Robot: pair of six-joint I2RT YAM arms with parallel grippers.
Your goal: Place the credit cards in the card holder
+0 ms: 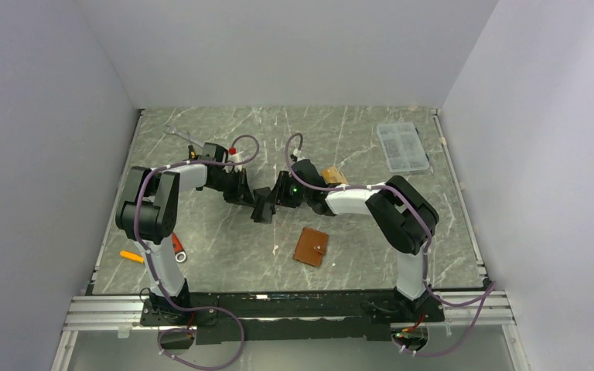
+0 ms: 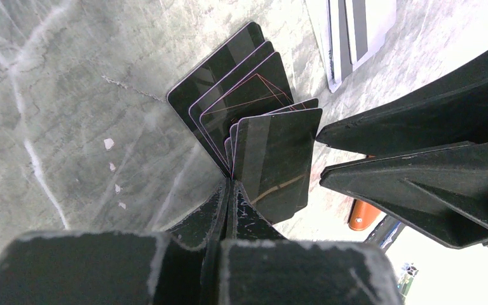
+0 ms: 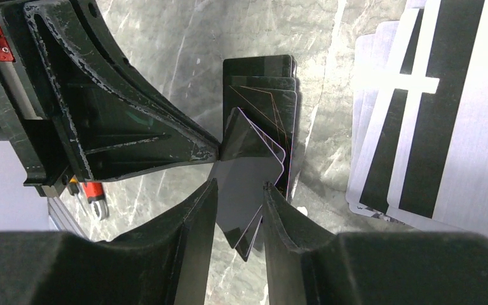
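Observation:
Several black cards [image 1: 262, 212] lie overlapping in a loose fan on the table, between my two grippers. My left gripper is shut with its tip against the fan's near edge; no card shows between its fingers. Over the tilted, lifted-looking front cards [image 3: 248, 184], my right gripper stands part open, its fingertips apart. Whether they touch a card, I cannot tell. The brown card holder [image 1: 310, 247] lies closed on the table, in front of my right arm.
White cards with black stripes [image 3: 413, 121] lie in a stack near the black ones. A clear plastic box [image 1: 403, 147] stands at the back right. Orange and red tools [image 1: 176, 246] lie at the left. The table's front middle is clear except for the brown card holder.

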